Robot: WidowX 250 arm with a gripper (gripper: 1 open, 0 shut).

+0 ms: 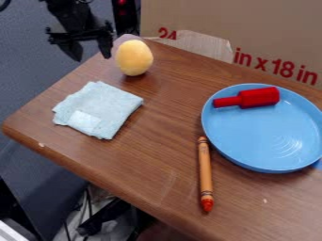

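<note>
My black gripper (88, 47) hangs at the top left, just past the table's back-left edge and left of a yellow egg-shaped object (135, 57); its fingers point down and look apart, with nothing seen between them. A folded pale blue cloth (97, 110) lies on the left of the wooden table (151, 160). On the right, a blue plate (265, 141) holds a red rolling-pin-like object (251, 97). An orange crayon (205, 174) lies left of the plate, pointing toward the front edge.
A large cardboard box (239, 33) stands along the back, with a light tan torn patch behind and to the right of the egg. The table's middle is clear. Cables and clutter lie below the left edge.
</note>
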